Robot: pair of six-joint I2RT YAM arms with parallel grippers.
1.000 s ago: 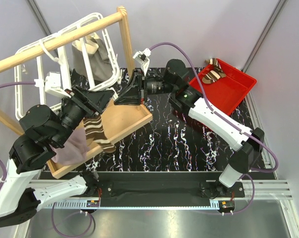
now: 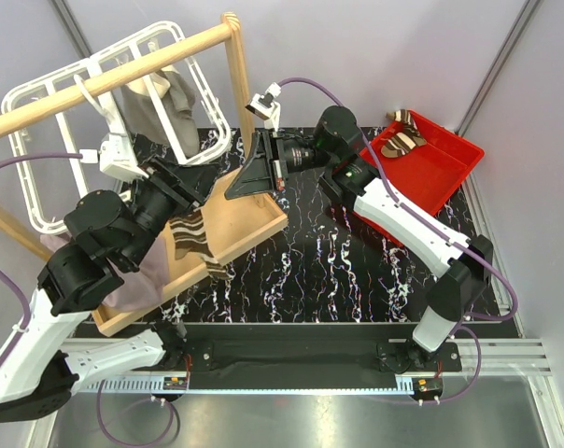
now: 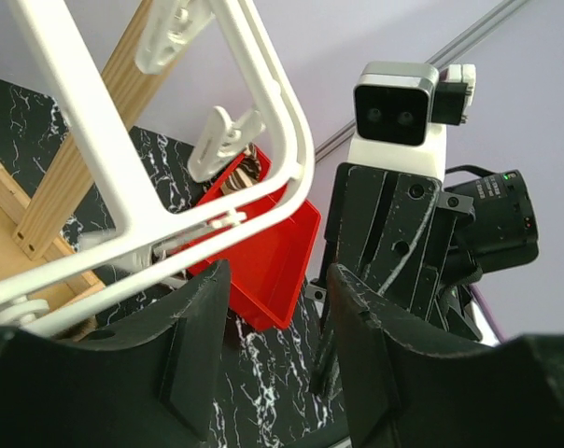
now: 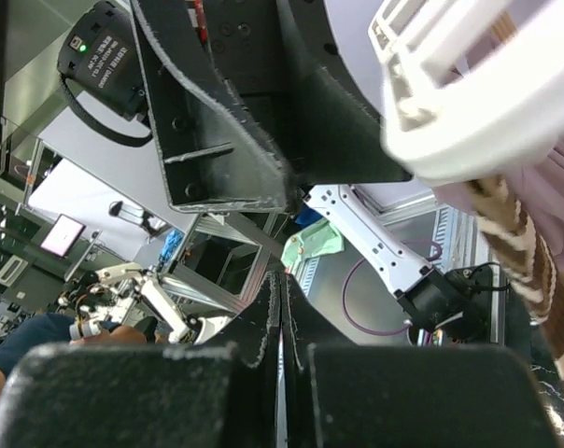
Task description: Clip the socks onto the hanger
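The white hanger [image 2: 207,93] hangs tilted from the wooden frame. One striped sock [image 2: 190,235] dangles beneath it; in the right wrist view this striped sock [image 4: 520,247] is at the right edge. Another striped sock [image 2: 403,138] lies in the red bin. My left gripper stands open beside the hanger's end, nothing between its fingers. My right gripper is shut with its fingertips together and empty. Free white clips [image 3: 224,143] hang along the hanger. A blurred white clip [image 3: 123,250] shows below the bar, away from the right fingers.
Grey cloth [image 2: 175,107] and pink cloth [image 2: 140,280] also hang at the hanger. The wooden frame's post [image 2: 238,79] stands close to the right gripper, above its wooden base [image 2: 254,224]. Right of that, the dark marbled table [image 2: 329,280] is clear up to the red bin [image 2: 431,177].
Earlier the right gripper had a white clip at its fingertips; now that clip is away from its fingers. My right gripper closed its fingers just now but missed the white clip. The hanger has swung left and tilted, and the hanging sock has shifted.
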